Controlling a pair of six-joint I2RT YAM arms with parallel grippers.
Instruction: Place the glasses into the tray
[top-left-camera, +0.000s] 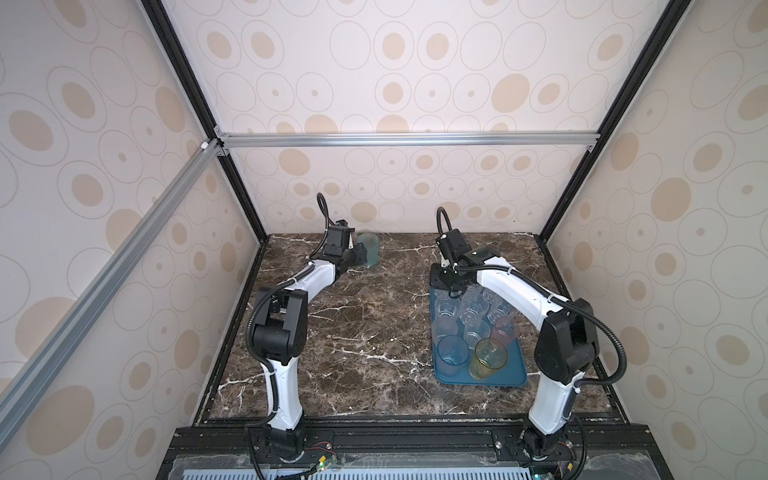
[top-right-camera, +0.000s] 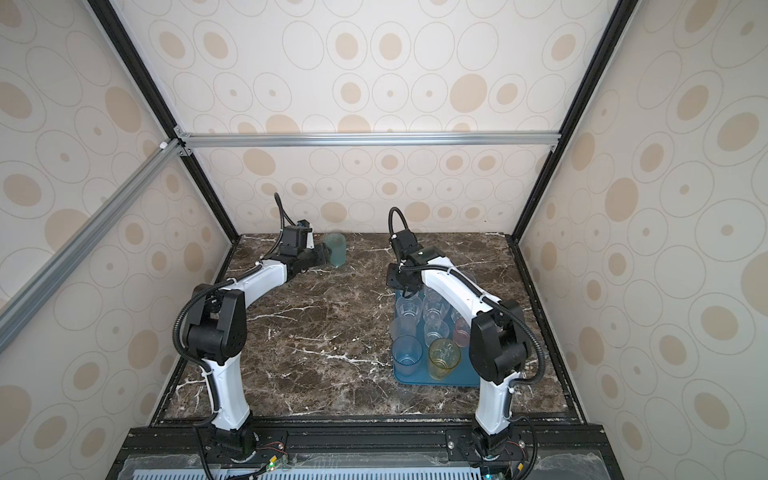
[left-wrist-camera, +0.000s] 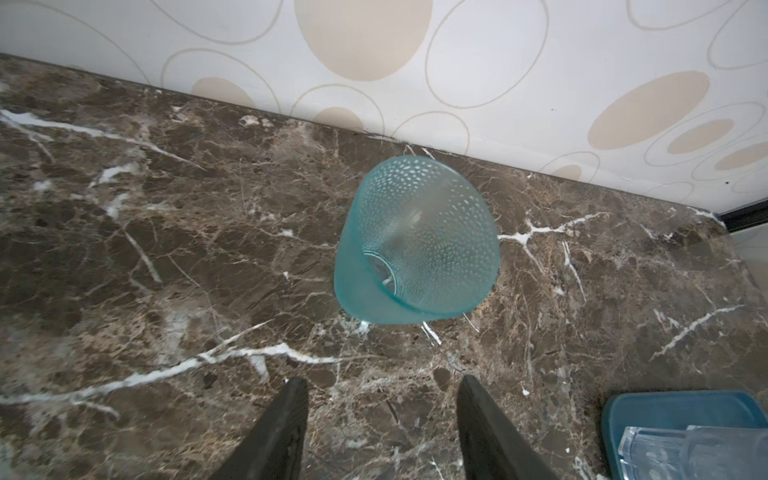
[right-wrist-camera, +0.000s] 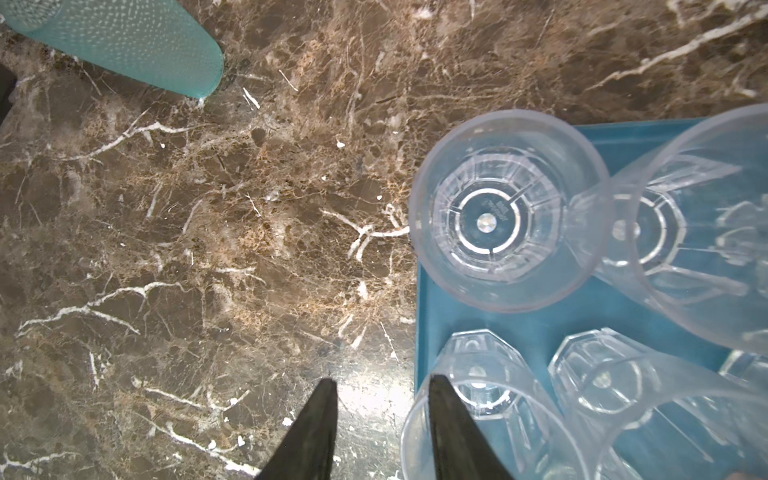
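Note:
A teal dimpled glass (left-wrist-camera: 412, 240) stands alone on the marble table near the back wall. My left gripper is open just in front of it, nothing between its fingers. My right gripper is open over the back-left edge of the blue tray (top-left-camera: 480, 382), near clear glasses (right-wrist-camera: 512, 216), with nothing seen held. The tray also holds a blue glass (top-left-camera: 453, 352) and a yellow glass (top-left-camera: 490, 357) at the front, plus a pinkish glass (top-right-camera: 461, 332).
The marble table (top-left-camera: 360, 336) is clear left of the tray. The back wall (left-wrist-camera: 512, 80) is close behind the teal glass. The right arm crosses over the tray's right side.

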